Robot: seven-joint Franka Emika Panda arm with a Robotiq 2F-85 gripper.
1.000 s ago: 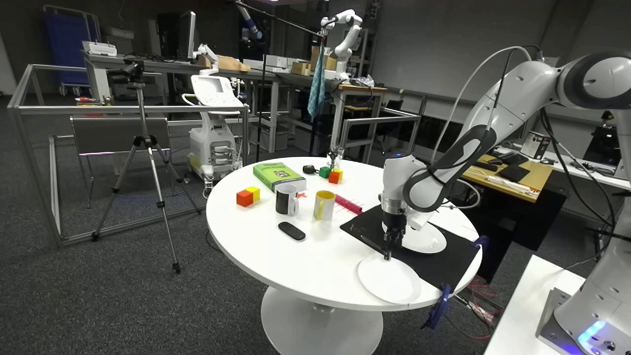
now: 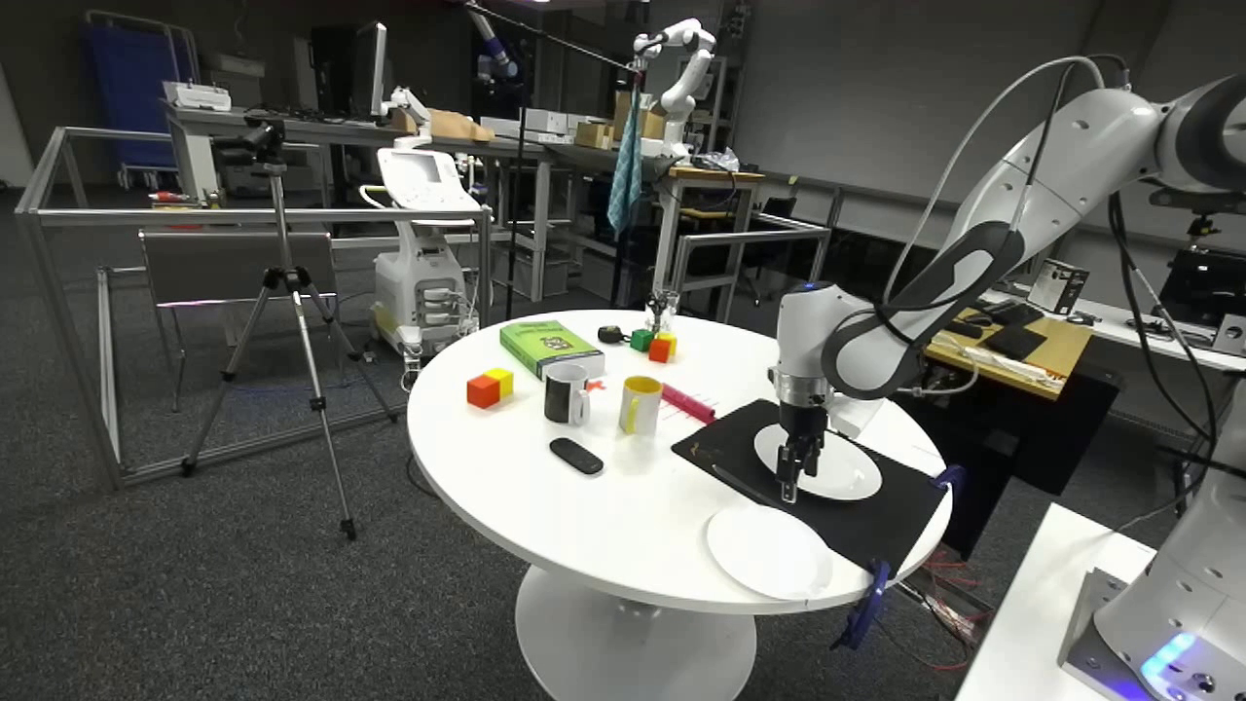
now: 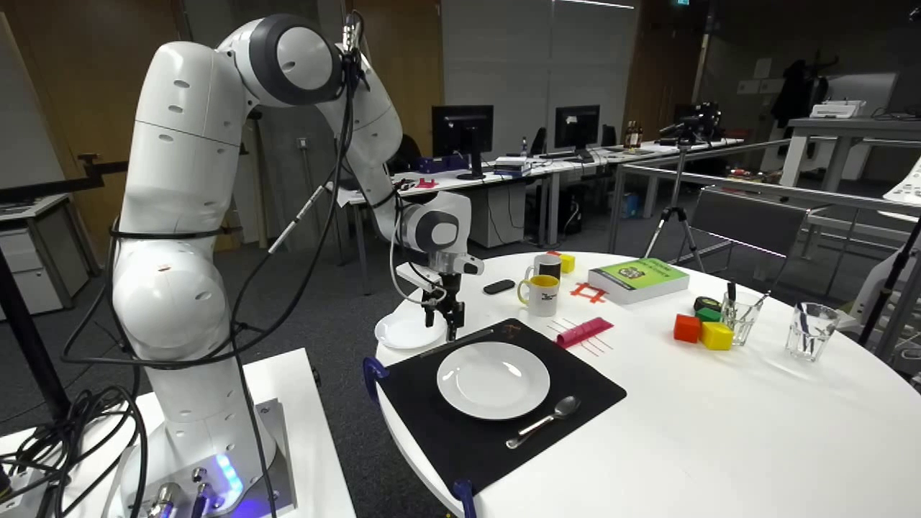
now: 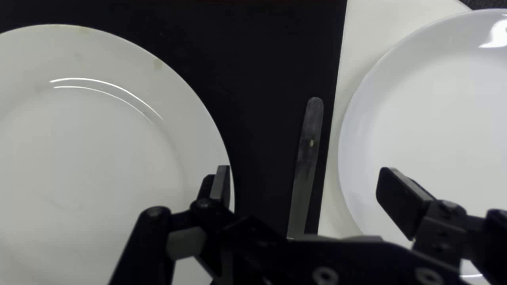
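My gripper is open and empty. It hangs above a knife (image 4: 306, 156) that lies along the edge of the black mat (image 4: 266, 61); in the wrist view the knife shows between the spread fingers, below them. One white plate (image 3: 492, 380) rests on the mat, and a spoon (image 3: 544, 421) lies on the mat beside that plate. A second white plate (image 2: 767, 555) sits on the bare table just off the mat, on the knife's side. In the wrist view the lower end of the knife is hidden behind the gripper.
A dark mug (image 2: 567, 393), a yellow-lined mug (image 2: 640, 405) and a black remote (image 2: 575, 456) stand or lie nearby. Farther off are a green book (image 3: 639, 279), coloured blocks (image 3: 687, 328) and glasses (image 3: 809, 331). Blue clamps (image 2: 861, 608) grip the table edge by the mat.
In exterior view 1 my gripper has risen and shifted right, away from the off-mat plate's edge and towards the plate on the mat. The tableware looks unmoved.
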